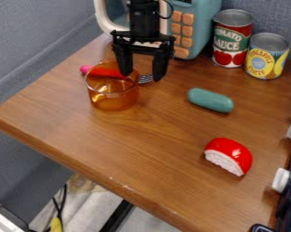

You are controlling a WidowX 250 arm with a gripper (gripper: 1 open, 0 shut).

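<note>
My black gripper (142,60) hangs above and just behind an amber transparent cup (112,95), its two fingers apart and pointing down, with nothing seen between them. Inside or behind the cup lies a red elongated object (102,73) with a pink end at the left. A fork-like silver utensil (145,79) shows beside the cup's right side. A teal cylinder (209,100) and a red-and-white piece (228,156) lie to the right on the wooden table (111,154).
A toy microwave (192,27) stands at the back, beside a tomato sauce can (231,38) and a yellow can (267,56). A dark appliance with white knobs (285,195) lines the right edge. The front-left table is clear.
</note>
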